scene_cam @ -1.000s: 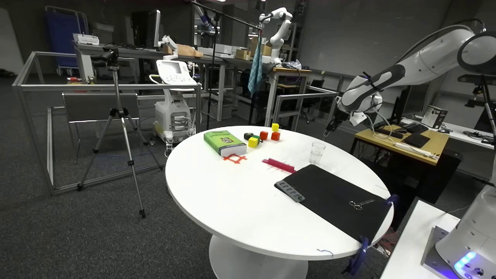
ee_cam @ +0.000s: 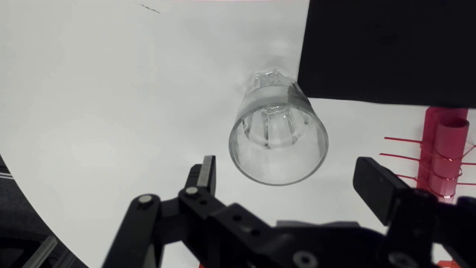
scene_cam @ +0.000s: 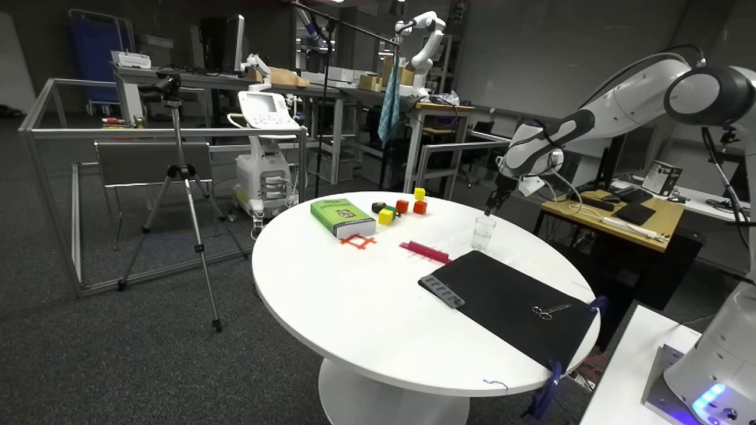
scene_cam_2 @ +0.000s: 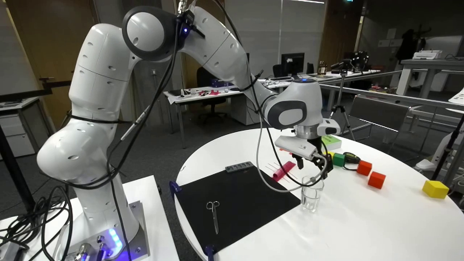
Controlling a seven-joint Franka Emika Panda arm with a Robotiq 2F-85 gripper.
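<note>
A clear drinking glass [ee_cam: 279, 134] stands upright on the white table, empty as far as I can see, beside a corner of the black mat [ee_cam: 388, 53]. In the wrist view my gripper is open, one finger to each side of the glass rim, with nothing held. From the first exterior view the gripper [scene_cam: 490, 211] hangs just above and behind the glass [scene_cam: 483, 234]. In the second exterior view the glass [scene_cam_2: 310, 200] stands under the arm's hand, partly crossed by a hanging cable.
A pink holder with thin wires [scene_cam: 426, 252], a grey strip [scene_cam: 442, 291] and scissors [scene_cam: 548, 312] lie near or on the mat. Farther off are a green book [scene_cam: 344, 217] and several coloured blocks [scene_cam_2: 364, 167]. The table's near side is clear.
The arm has moved left in the first exterior view, bringing the gripper closer to the glass. The glass and the other table things have stayed put.
</note>
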